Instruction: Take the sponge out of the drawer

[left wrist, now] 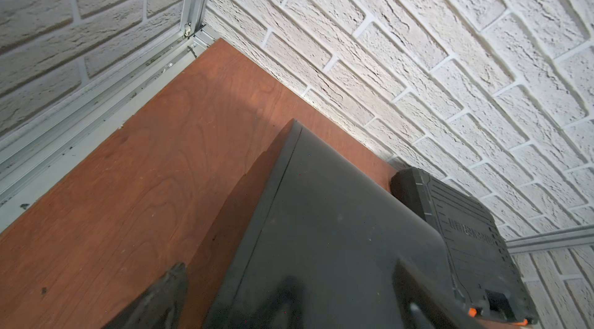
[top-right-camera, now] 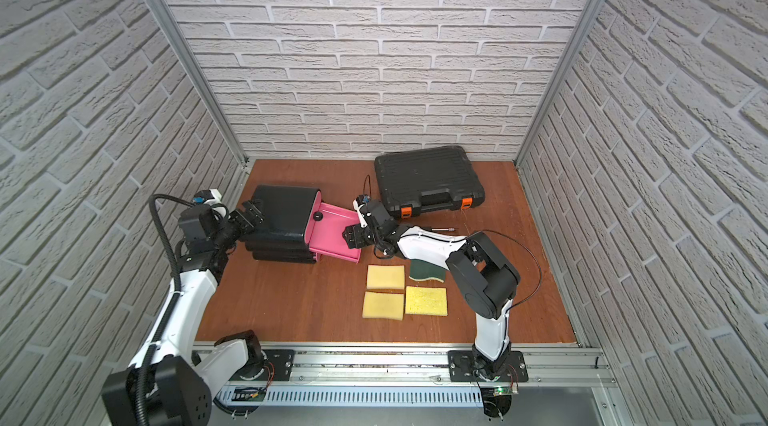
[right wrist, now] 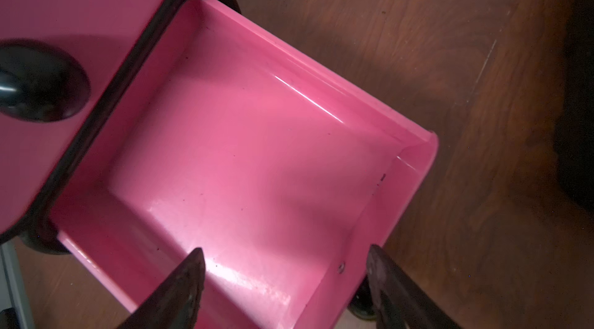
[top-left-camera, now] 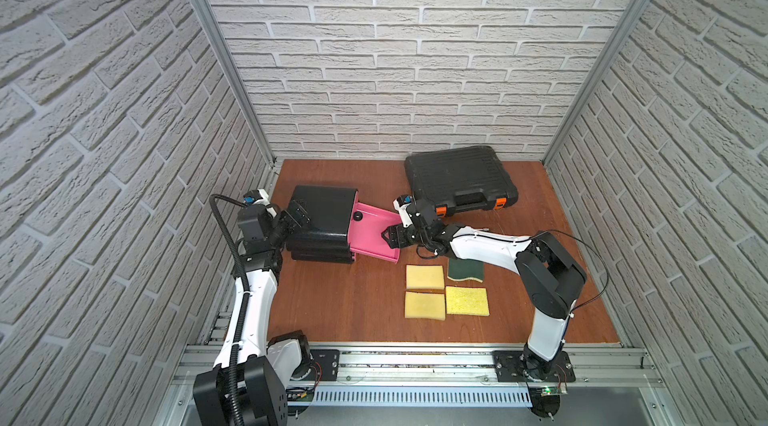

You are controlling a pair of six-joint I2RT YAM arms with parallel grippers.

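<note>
The pink drawer [right wrist: 247, 143] is pulled out of the black drawer unit [top-left-camera: 324, 209] and looks empty inside. My right gripper is part open above the drawer's outer end, its fingers apart with nothing held between them. Over the unit's left part, my left gripper stands open, holding nothing. On the table in front of the drawer lie several sponges: a yellow one [top-left-camera: 424, 276], another yellow one [top-left-camera: 425, 305], a brighter yellow one [top-left-camera: 467, 301] and a dark green one [top-left-camera: 465, 269].
A black case [top-left-camera: 461, 173] with orange latches lies at the back, behind my right arm. The upper drawer's black knob [right wrist: 43, 80] sticks out over the open drawer. Free table lies in front of the unit, left of the sponges.
</note>
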